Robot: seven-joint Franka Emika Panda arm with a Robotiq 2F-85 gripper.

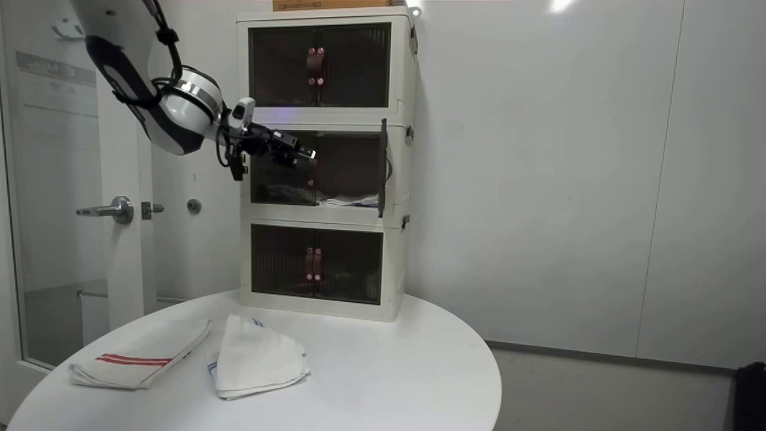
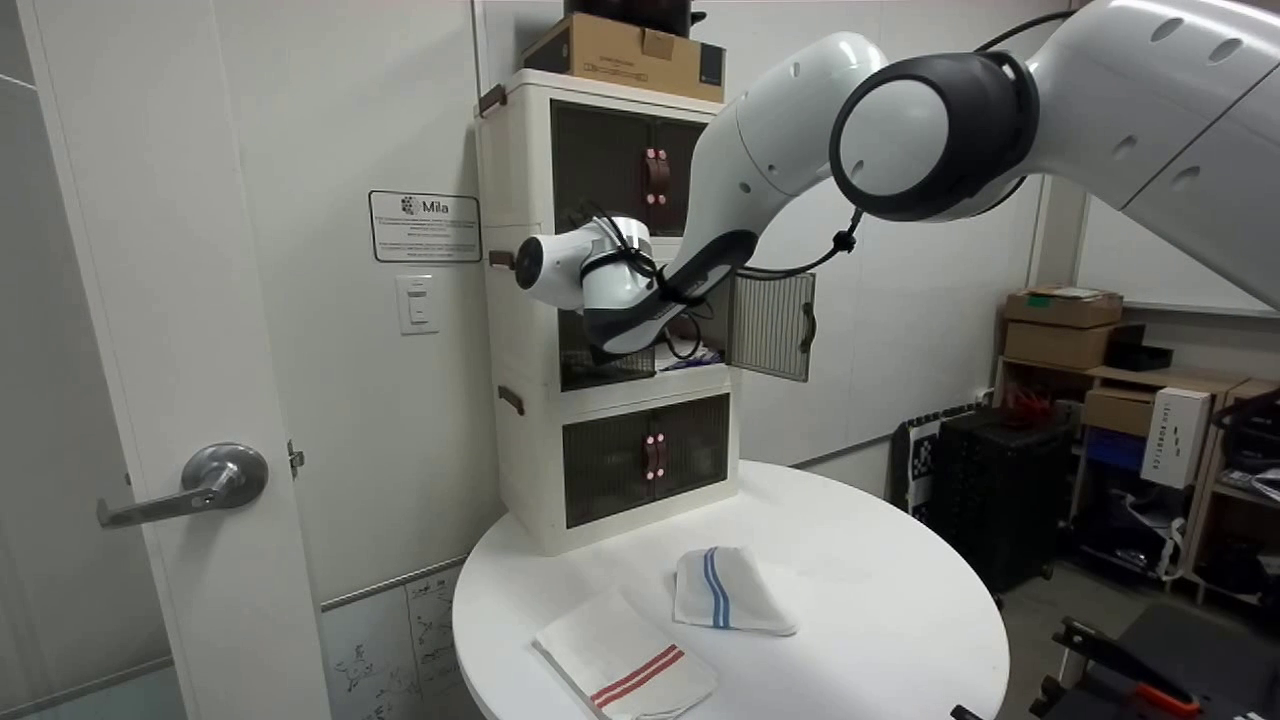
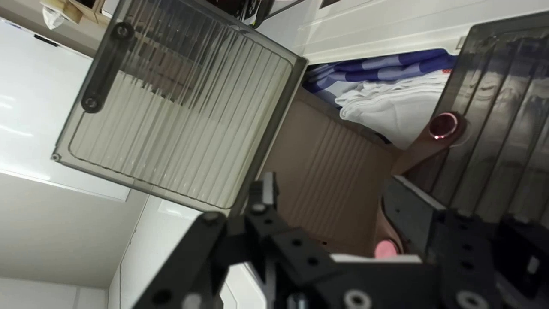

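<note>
The middle unit of a white cabinet (image 1: 397, 172) has its right door (image 1: 382, 169) swung open and its left door (image 3: 499, 113) closed. A brown strap handle (image 3: 419, 149) with pinkish studs is fixed on that closed door. In the wrist view my gripper has its fingers apart, with no object visibly held. Its right-hand finger (image 3: 409, 206) overlaps the handle in the picture; whether they touch cannot be told. In exterior view 1 the gripper (image 1: 305, 155) is in front of the middle unit, near the handle. Exterior view 2 hides the gripper behind the arm.
Folded white cloths (image 3: 396, 103) and blue-checked cloth (image 3: 396, 64) lie inside the open unit. Two towels, one red-striped (image 1: 143, 355) and one blue-striped (image 1: 258, 359), rest on the round white table (image 1: 402, 381). The table's right side is clear. The open door (image 3: 180, 108) juts outward.
</note>
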